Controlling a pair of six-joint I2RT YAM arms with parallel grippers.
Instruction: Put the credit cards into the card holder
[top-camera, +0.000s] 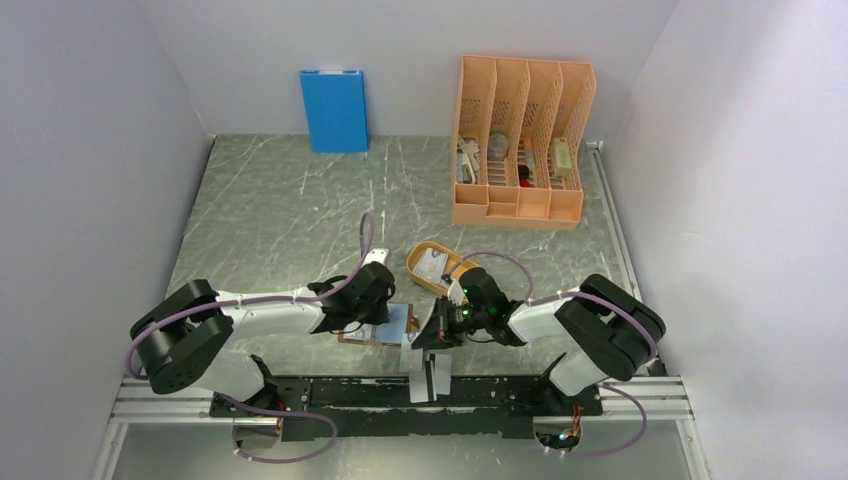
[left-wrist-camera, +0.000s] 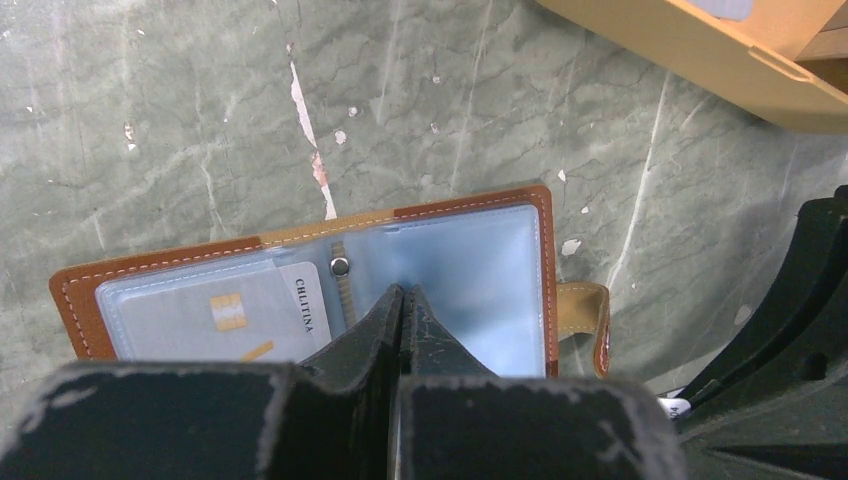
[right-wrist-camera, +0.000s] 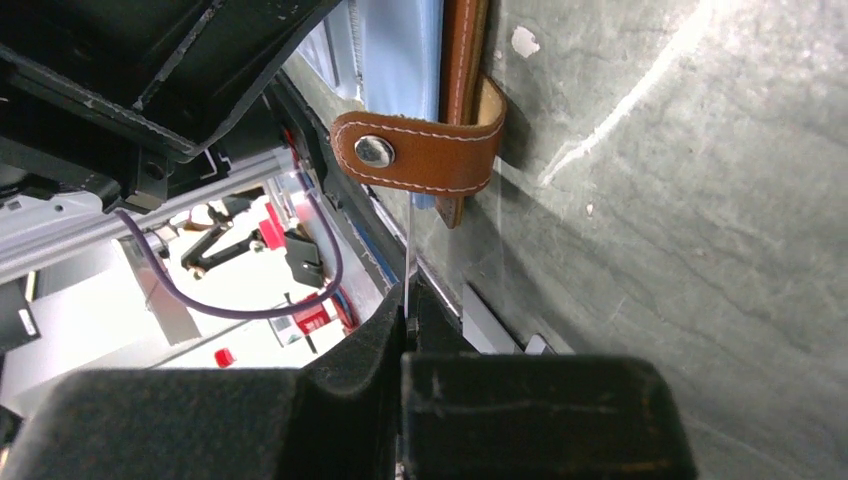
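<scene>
The open card holder (left-wrist-camera: 470, 260), brown leather with blue clear sleeves, lies at the front middle of the table; a silver card (left-wrist-camera: 180, 320) shows in one sleeve. My left gripper is shut over the holder, its tips at the blue sleeve; whether it pinches the sleeve is hidden. My right gripper is shut beside the holder's strap (right-wrist-camera: 420, 150). A thin pale edge, possibly a card, rises from between its tips toward the holder, hard to tell.
A yellow box (top-camera: 430, 262) with cards sits just behind the grippers. An orange organizer (top-camera: 515, 205) and a blue board (top-camera: 334, 110) stand at the back. The back left table is clear.
</scene>
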